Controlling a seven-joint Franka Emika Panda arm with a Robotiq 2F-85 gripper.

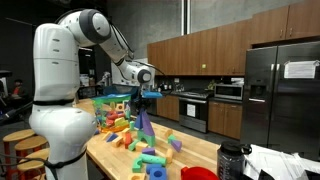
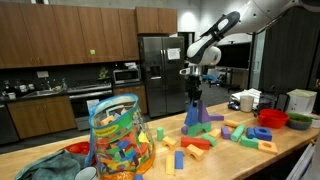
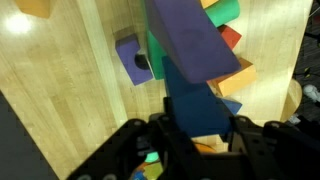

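Note:
My gripper is shut on a blue block (image 3: 193, 105), gripped from above over the table. A tall purple block (image 3: 196, 40) sits right against the blue one in the wrist view; whether they are joined cannot be told. In exterior view 2 the blue block (image 2: 193, 115) shows below the gripper (image 2: 193, 98), close among purple and green pieces. From exterior view 1, the purple block (image 1: 146, 124) appears under the gripper (image 1: 141, 103). The block's lower end is hidden, so its contact with the table is unclear.
A clear bin (image 2: 122, 152) full of coloured blocks stands nearby. Loose blocks, including a green one (image 1: 152, 158), lie scattered around. A black canister (image 1: 232, 160) and a red bowl (image 2: 271, 118) stand farther off. Bare wood (image 3: 60, 100) shows beside the blocks.

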